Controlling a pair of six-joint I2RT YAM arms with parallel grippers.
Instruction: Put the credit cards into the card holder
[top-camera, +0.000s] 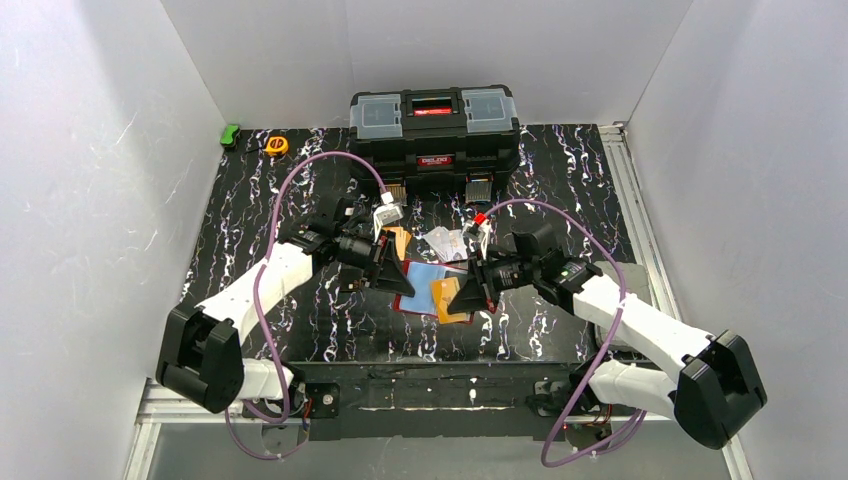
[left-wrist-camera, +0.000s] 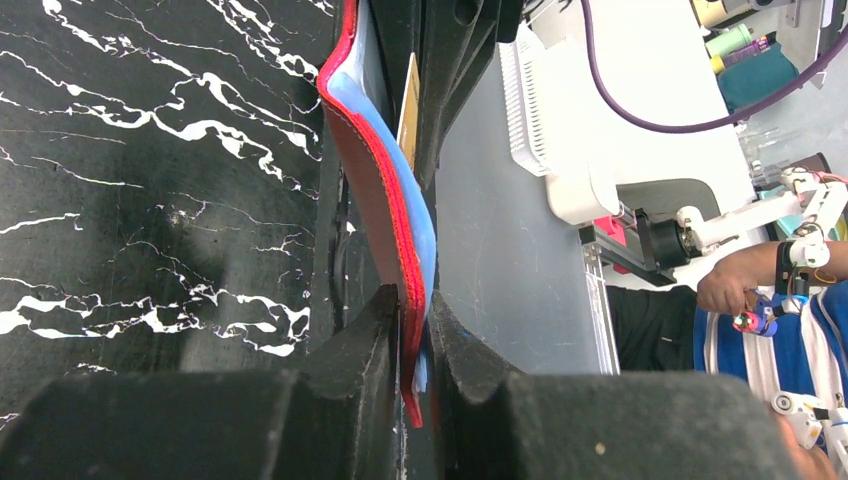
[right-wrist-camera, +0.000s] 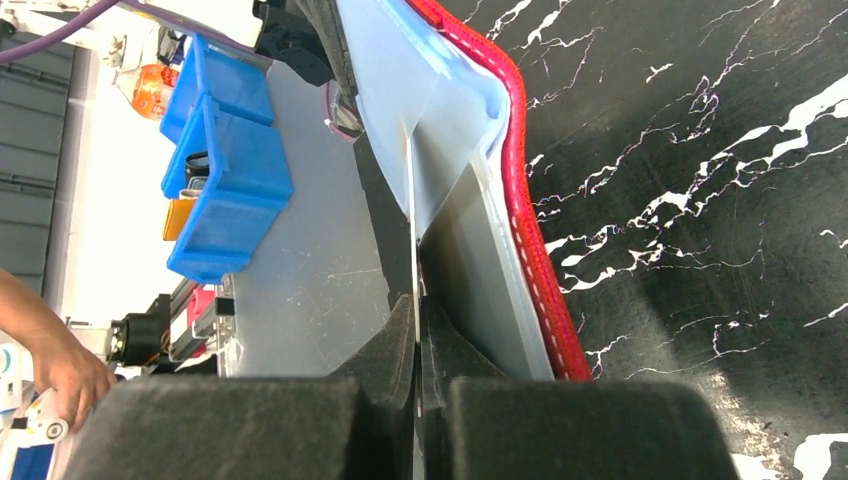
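Observation:
Spread open between my arms, the card holder (top-camera: 423, 275) has a red edge and blue inner sleeves. My left gripper is shut on its left end, and the holder stands edge-on in the left wrist view. An orange card (top-camera: 446, 298) lies over the holder's right half in the top view, its near end reaching past the holder's lower edge. My right gripper is shut on this card, which shows only as a thin edge beside the clear sleeves (right-wrist-camera: 475, 230). Whether its far end is inside a sleeve cannot be told.
More cards, pale (top-camera: 445, 243) and orange-brown (top-camera: 399, 239), lie on the dark marbled table behind the holder. A black toolbox (top-camera: 434, 140) stands at the back. A tape measure (top-camera: 276, 146) sits at the far left. Bare table lies on both sides of the holder.

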